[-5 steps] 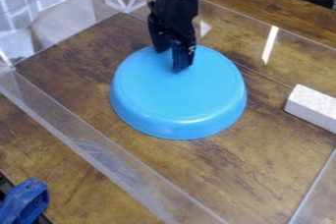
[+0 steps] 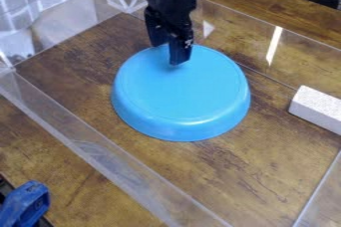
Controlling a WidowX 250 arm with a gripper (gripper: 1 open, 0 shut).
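A large blue round dome-like disc [image 2: 180,97] lies on the wooden table. My black gripper [image 2: 170,44] comes down from the top of the view and hangs over the disc's back part, its fingers open. I see nothing held between them; whether the fingertips touch the disc is hard to tell.
A white block [image 2: 316,108] sits at the right edge. A blue object [image 2: 23,204] is at the lower left corner. Clear panels border the wooden table [image 2: 160,171]; a white curtain-like surface is at the top left. The table's front is clear.
The gripper has risen slightly and shifted a little left over the disc. The disc looks unmoved.
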